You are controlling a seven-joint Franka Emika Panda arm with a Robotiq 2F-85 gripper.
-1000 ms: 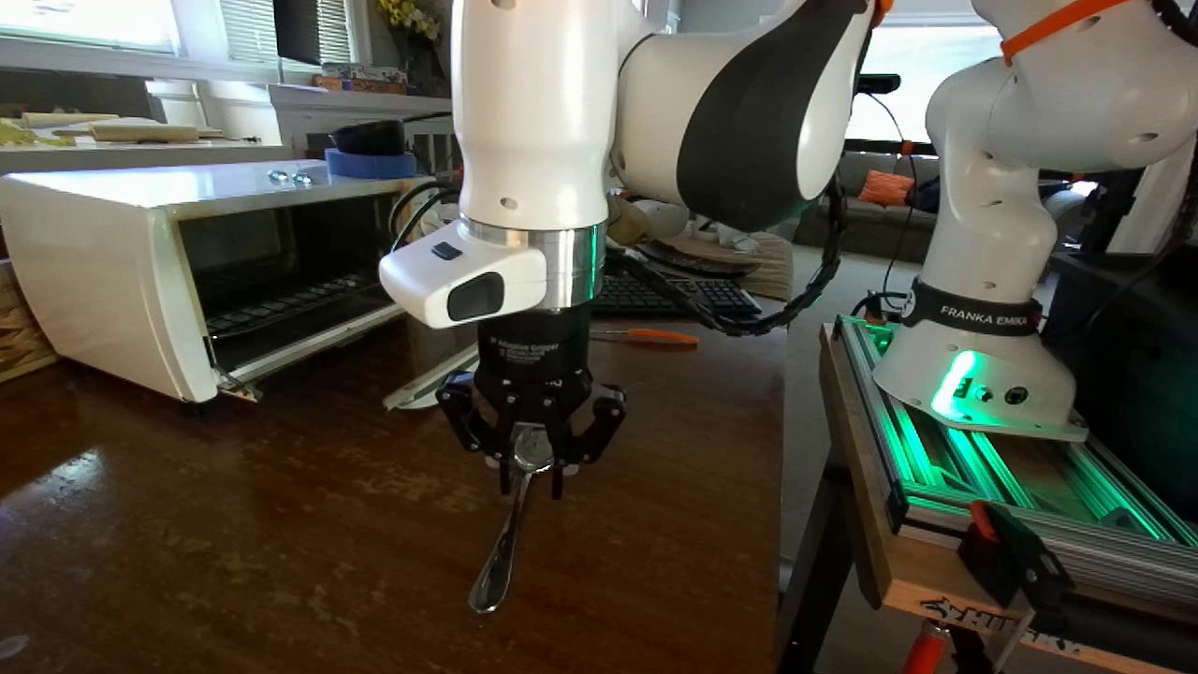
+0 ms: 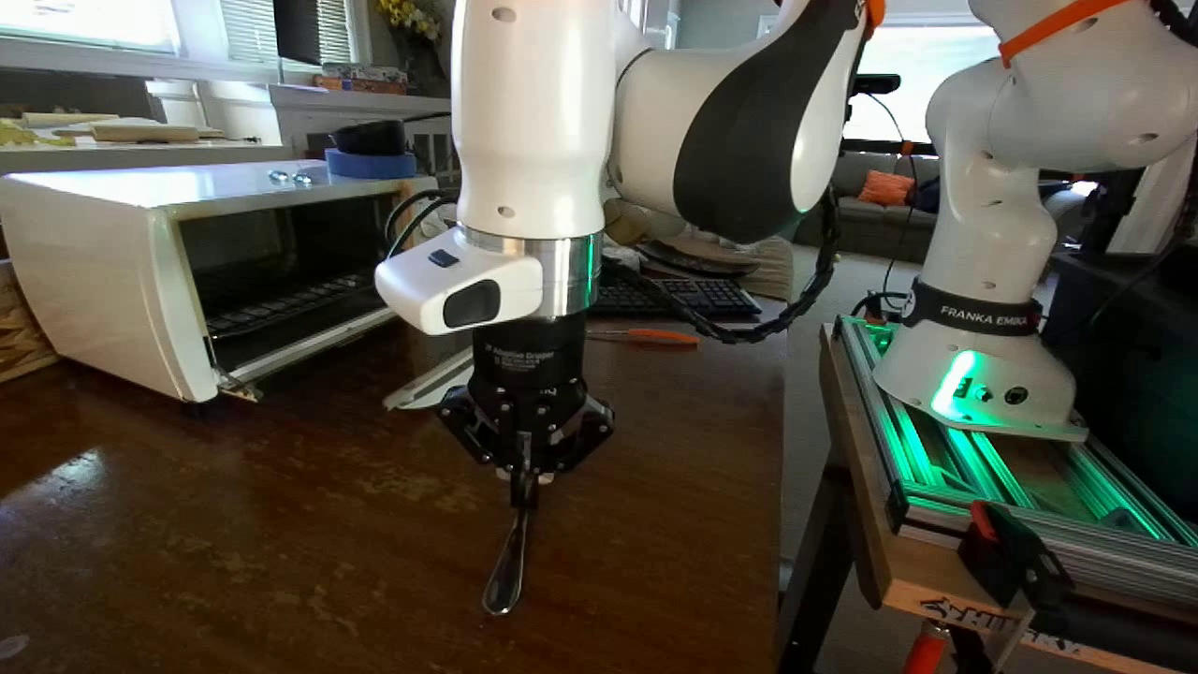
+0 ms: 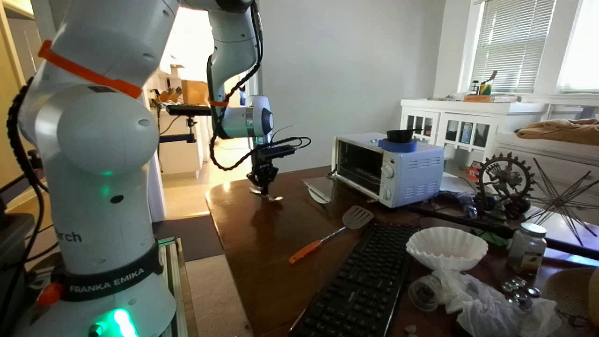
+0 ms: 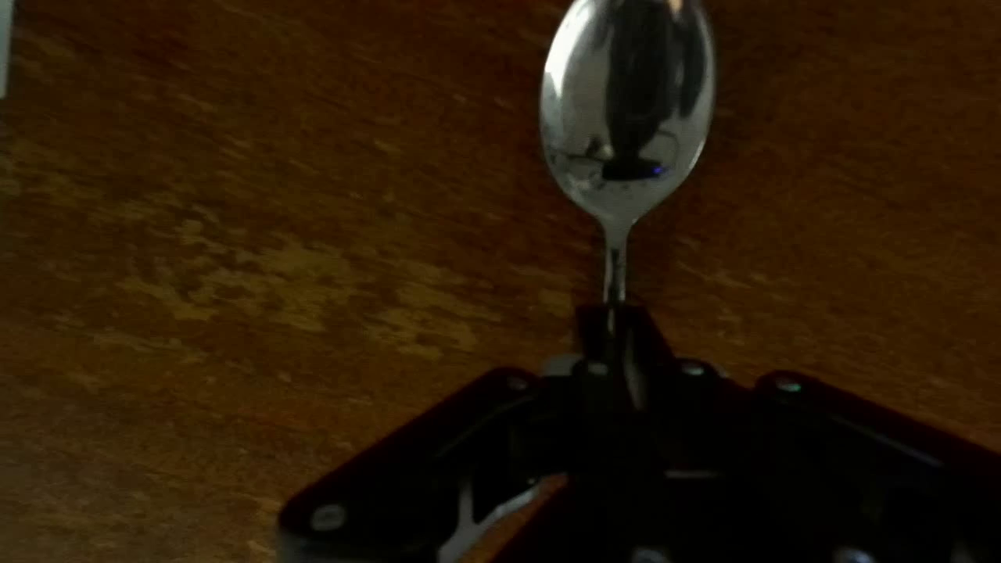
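A shiny metal spoon (image 4: 626, 112) is pinched at its neck by my gripper, which is shut on it. The wrist view shows the bowl beyond the fingertips, with the rest hidden by the dark fingers. In exterior view 1, the handle (image 2: 508, 567) extends from below the gripper (image 2: 523, 490) toward the camera. My gripper points straight down, low over the brown table (image 3: 247, 247) near its far end in exterior view 2. Whether the spoon touches the wood cannot be told.
A white toaster oven (image 2: 101, 281) stands with its front open, a dark pan (image 3: 399, 135) on top. An orange-handled spatula (image 3: 331, 234) and a black keyboard (image 3: 359, 283) occupy the table. Bare wood surrounds the spoon in the wrist view.
A second ago the fingers stood apart around the spoon; now they are closed on it. The handle's end has swung slightly right in exterior view 1, and the gripper sits a touch lower.
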